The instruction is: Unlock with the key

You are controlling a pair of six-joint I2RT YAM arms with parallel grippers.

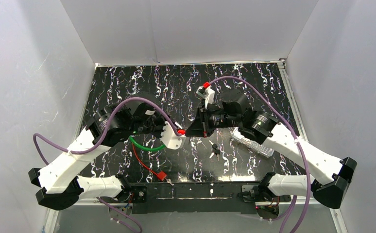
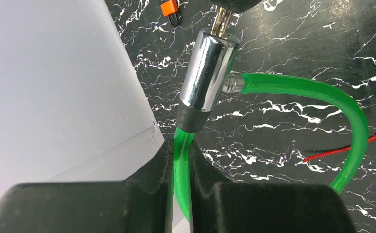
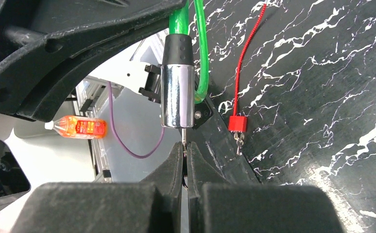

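Note:
A silver cylinder lock with a black collar and green cable is held above the table. In the left wrist view my left gripper is shut on the green cable just behind the collar. My right gripper pinches a thin metal key, its fingers shut. The key's blade meets the keyed end of the lock, roughly in line with it; how deep it sits cannot be told. From above, the two grippers meet near the table's middle, and the lock is mostly covered by the left wrist mount.
A red lock with keys and a red cable lies at front left. Black-headed keys and a clear box lie right of centre. An orange item rests on the table beyond the lock. The back table area is otherwise clear.

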